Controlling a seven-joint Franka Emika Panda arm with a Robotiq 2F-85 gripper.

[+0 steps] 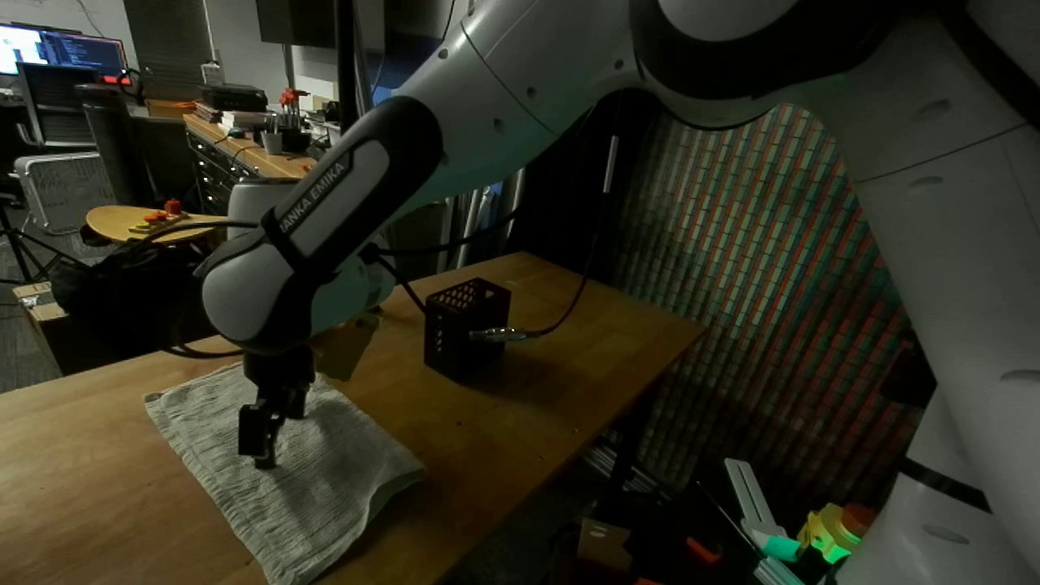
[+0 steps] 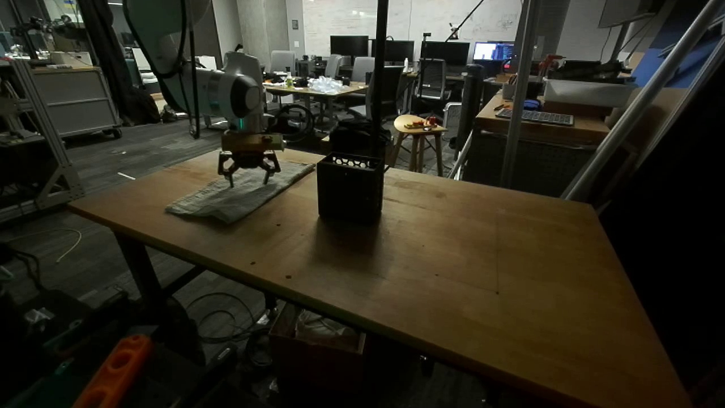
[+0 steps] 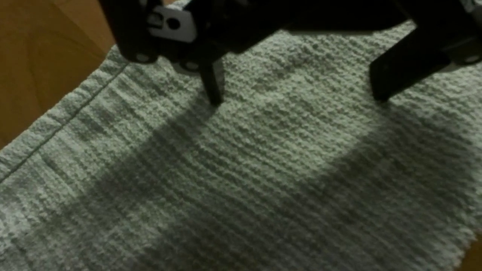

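A pale grey-green ribbed cloth lies spread on the wooden table, with one corner slightly raised toward the table's near edge. My gripper points down over the cloth's far half. Its two fingers stand wide apart in exterior view 2, with nothing between them. In the wrist view the cloth fills most of the picture, and the open gripper has both tips close to the weave. Whether the tips touch the cloth I cannot tell.
A black box with a perforated top edge stands on the table beside the cloth. A cable from the arm hangs in front of it in exterior view 1. The table beyond the box is bare.
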